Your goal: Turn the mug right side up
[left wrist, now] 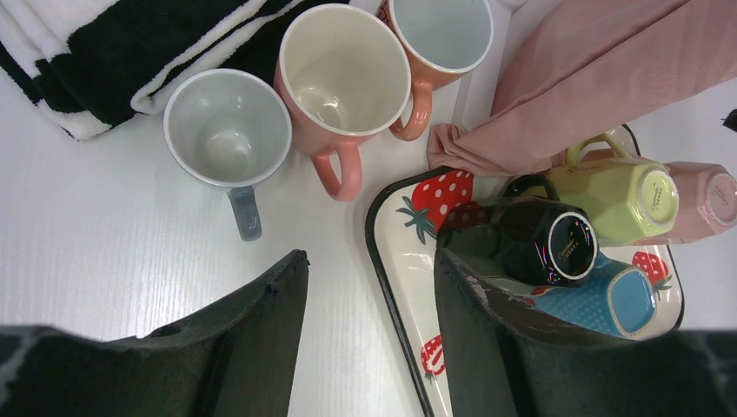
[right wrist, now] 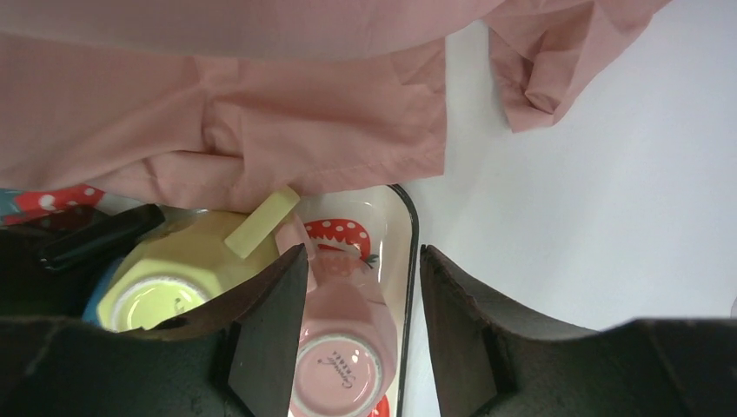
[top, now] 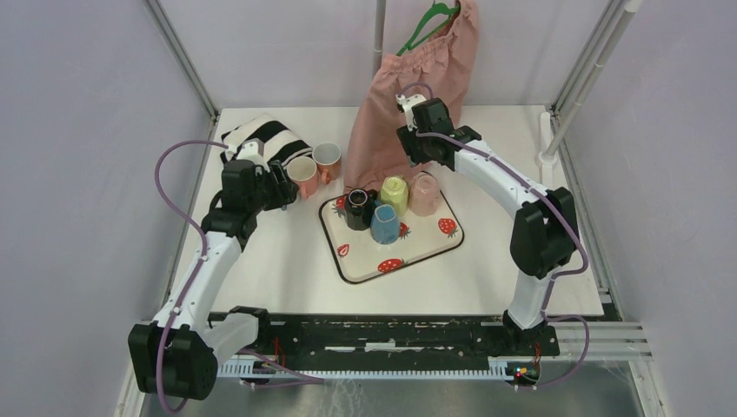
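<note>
On the strawberry tray, a black mug, a yellow-green mug, a blue mug and a pink mug stand upside down, bases up. My right gripper is open and empty above the tray's back right corner, near the pink mug's handle side. Off the tray, a grey-blue mug, a salmon mug and an orange mug stand upright. Over the table near them, my left gripper is open, nothing between its fingers. In the top view, it hides the grey-blue mug.
A pink garment hangs from a green hanger, its hem reaching the tray's back edge. A black-and-white striped cloth lies at the back left. The table's right side is clear.
</note>
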